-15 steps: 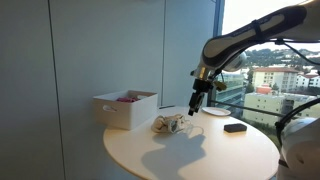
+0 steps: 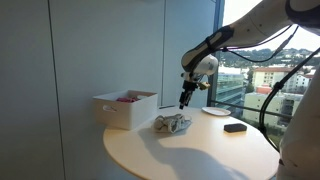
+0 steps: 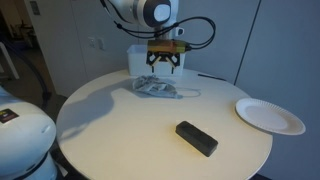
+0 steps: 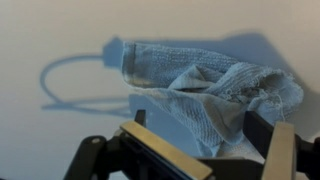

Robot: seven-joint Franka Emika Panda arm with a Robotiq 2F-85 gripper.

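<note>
A crumpled grey-blue cloth (image 4: 205,85) lies bunched on the white round table (image 3: 105,125). In exterior view 1 the cloth (image 2: 171,124) sits just to the right of the box, and exterior view 2 has the same cloth (image 3: 154,87) toward the table's far side. Above it hangs my gripper (image 3: 162,67), open and clear of the cloth. From the wrist, the open gripper has its fingers pointing down over the cloth's lower part. Nothing is held.
A white box (image 2: 125,110) with pinkish contents stands at the table's back edge. A black block (image 3: 196,138) and a white paper plate (image 3: 270,115) rest on the other side. A thin dark object (image 3: 211,77) lies near the far edge. The table's middle is bare.
My gripper has risen and shifted left in exterior view 1, toward the cloth and box. The arm's shadow now falls across the cloth.
</note>
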